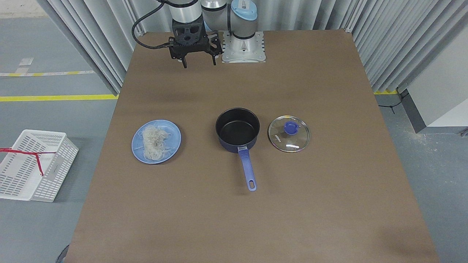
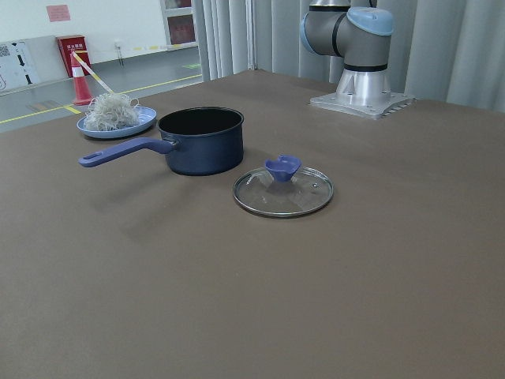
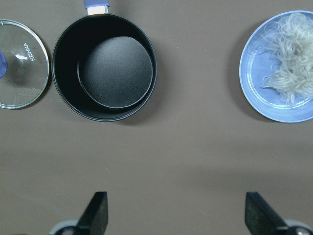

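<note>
A dark blue saucepan with a blue handle stands empty in the middle of the table. A blue plate holding a tangle of pale noodles lies on one side of it, left in the front view. A glass lid with a blue knob lies flat on the other side. My gripper hangs at the back of the table, above and behind these things, open with nothing between its fingers; both fingertips show at the bottom of the wrist view.
The brown table is clear around the three items. The robot base stands at the back edge beside corrugated curtains. A white basket sits on the floor to the left, off the table.
</note>
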